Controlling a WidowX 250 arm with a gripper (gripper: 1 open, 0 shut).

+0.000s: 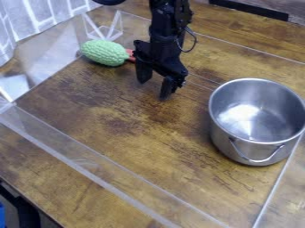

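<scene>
The black robot gripper (158, 69) hangs low over the wooden table (119, 134) at the upper middle, its fingers pointing down near the surface. A small reddish item (130, 55) shows just behind it, partly hidden. To its left lies a pale green textured vegetable-like object (103, 52). The fingers hold nothing.
A large steel pot (256, 120) stands on the right. Clear plastic borders run along the left and lower left of the work area. The middle and front of the table are bare.
</scene>
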